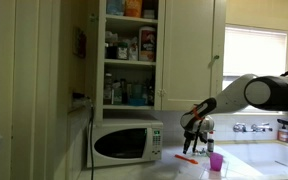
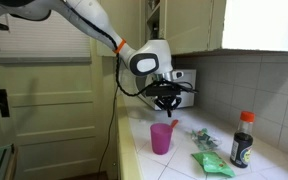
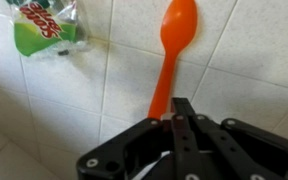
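An orange spoon (image 3: 172,45) lies on the white tiled counter, its bowl away from the gripper and its handle running toward the fingers. In the wrist view my gripper is shut, with nothing visible between its fingertips; the end of the handle is partly hidden by it. From the side, the gripper (image 1: 192,149) hangs a little above the spoon (image 1: 187,159). A pink cup (image 2: 161,138) stands upright on the counter in front of the gripper (image 2: 168,112) in the second exterior view.
Packets, one green (image 2: 212,164) and one clear and green (image 3: 44,25), lie near the spoon. A dark bottle with a red cap (image 2: 242,142) stands by the tiled wall. The microwave (image 1: 127,142) and sink (image 1: 269,155) flank the work area.
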